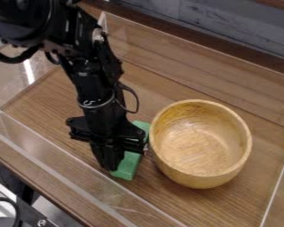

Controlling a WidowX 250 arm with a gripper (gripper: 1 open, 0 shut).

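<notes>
My black gripper [109,155] is low over the wooden table, its fingers shut over the left side of a green flat object [130,165], which lies on the wood beside a pale tan bowl [201,142]. Whether anything is between the fingertips cannot be made out; they look shut. The arm hides part of the green object.
The bowl stands right of my gripper, close against the green object. Bare tabletop [192,71] lies behind, toward a grey plank wall. The table's front left edge runs below, with dark cables beyond it.
</notes>
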